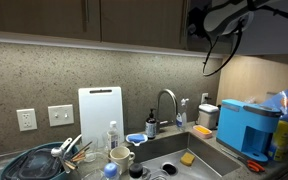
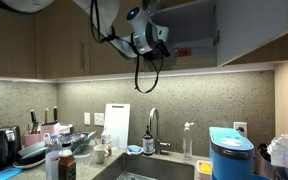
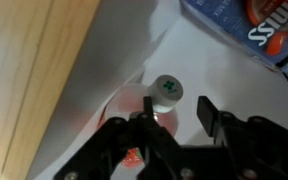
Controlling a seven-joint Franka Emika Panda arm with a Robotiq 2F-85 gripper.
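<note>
In the wrist view my gripper has its dark fingers apart, with a gap visible between them. Just beyond the fingertips is a small whitish cylinder (image 3: 166,90) with a green mark on its end. A pale, clear round container (image 3: 129,103) with some red low down lies behind the left finger, partly covered by it. Whether either one is touched cannot be told. From outside, the gripper (image 2: 164,47) reaches up into the open upper cabinet (image 2: 189,20), where its fingertips are hard to make out.
A blue packet with a red label (image 3: 269,30) lies at the wrist view's upper right, a wooden edge (image 3: 34,75) at its left. The open cabinet door (image 2: 254,25) hangs beside the arm. Below are the sink (image 1: 174,150) and a blue coffee machine (image 1: 246,128).
</note>
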